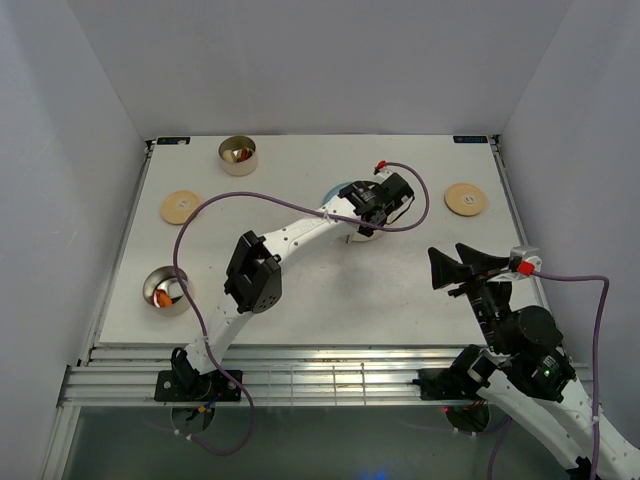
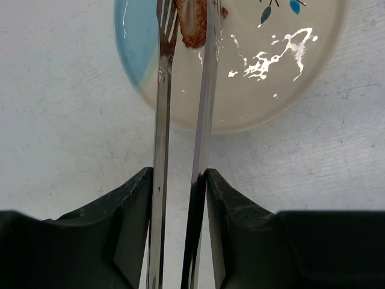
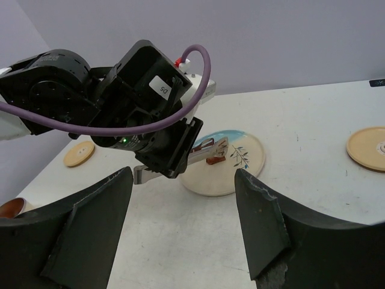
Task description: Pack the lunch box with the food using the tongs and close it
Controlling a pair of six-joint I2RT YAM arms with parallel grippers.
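In the left wrist view my left gripper grips metal tongs (image 2: 202, 132), one arm of them against each finger. The tongs' tips reach over a cream plate (image 2: 283, 96) with a blue edge and leaf pattern. Brown food (image 2: 193, 27) shows between the tips; whether they pinch it I cannot tell. From the right wrist view, the plate (image 3: 207, 185) lies flat under the left arm, with brown food (image 3: 215, 160) beside the tongs (image 3: 212, 152). My right gripper (image 1: 446, 270) stands open and empty over the table's front right.
Two round containers with food inside stand at the left: one at the back (image 1: 238, 165), one in front (image 1: 150, 300). Round tan lids lie at left (image 1: 180, 207) and right (image 1: 465, 199). The table's front middle is clear.
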